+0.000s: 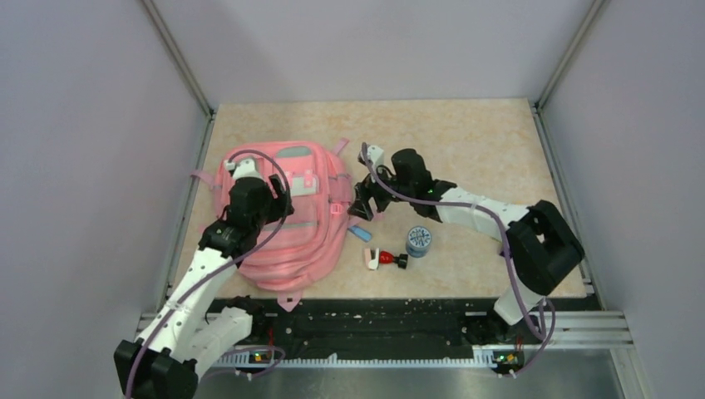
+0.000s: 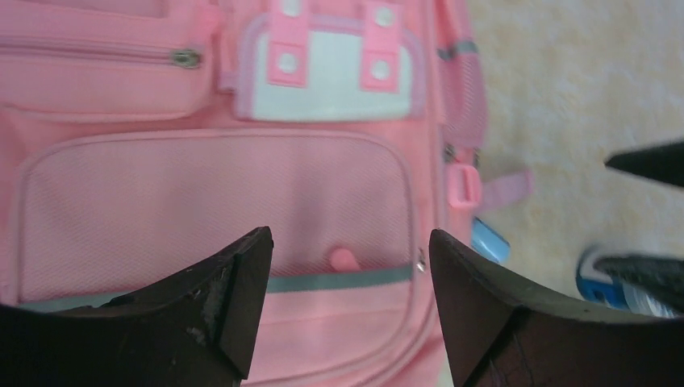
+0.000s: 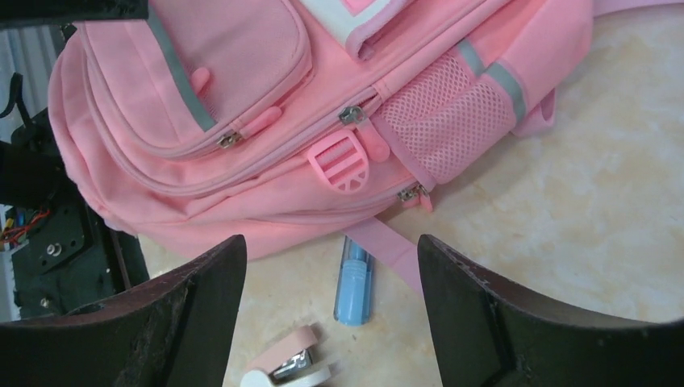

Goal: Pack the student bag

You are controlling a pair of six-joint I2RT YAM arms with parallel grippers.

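The pink bag (image 1: 291, 249) lies flat on the left half of the table, front pockets up and its zips closed where they show. Over its middle hovers my left gripper (image 1: 283, 199), fingers apart and empty; in the left wrist view the front pocket (image 2: 218, 201) shows between the fingers. My right gripper (image 1: 361, 213) is open just off the bag's right side, above its buckle (image 3: 339, 161). A small blue item (image 3: 353, 290) lies partly under a strap. Nearer the front edge are a white-and-red item (image 1: 384, 258) and a round grey tin (image 1: 419, 239).
Part of something purple shows behind the right arm. Bare table (image 1: 482, 141) spreads across the back right. The front edge drops to a dark rail (image 1: 374, 320). My two grippers stand fairly close together.
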